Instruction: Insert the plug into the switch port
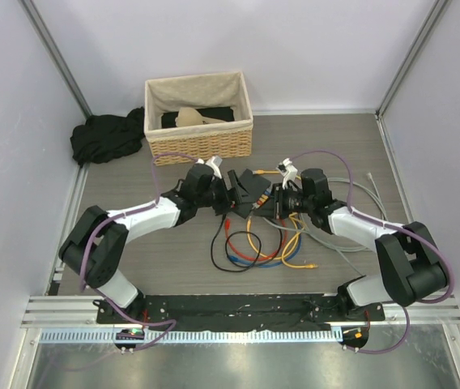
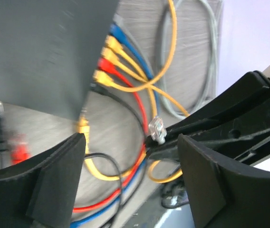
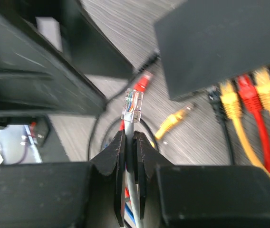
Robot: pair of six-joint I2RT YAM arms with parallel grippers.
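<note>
The black switch (image 1: pixel 254 186) (image 3: pixel 220 38) lies mid-table, with yellow, red and black plugs in its near side (image 2: pixel 44 52). My right gripper (image 1: pixel 274 194) is shut on a grey cable, whose clear plug (image 3: pixel 132 104) (image 2: pixel 158 129) points up from the fingertips, apart from the switch. My left gripper (image 1: pixel 228 186) stands part open beside the switch; in its view nothing clearly sits between the fingers, and the right gripper with the plug is just beyond them.
Loose black, red, yellow, blue and grey cables (image 1: pixel 334 243) cover the table's middle and right. A wicker basket (image 1: pixel 198 142) stands at the back left, black cloth (image 1: pixel 104 138) beside it. The front left is clear.
</note>
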